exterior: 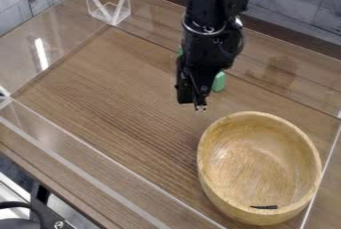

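My gripper (193, 96) hangs over the middle of the wooden table (107, 114), up and left of a large beige bowl (258, 153). It appears shut, and I see nothing held in it. A small green object (214, 80) sits behind the gripper, partly hidden by it and the arm. A thin dark item (264, 206) is in the bowl near its front.
A clear plastic V-shaped stand is at the back left. The left and middle of the table are otherwise clear. Black cables (30, 213) lie at the lower left corner.
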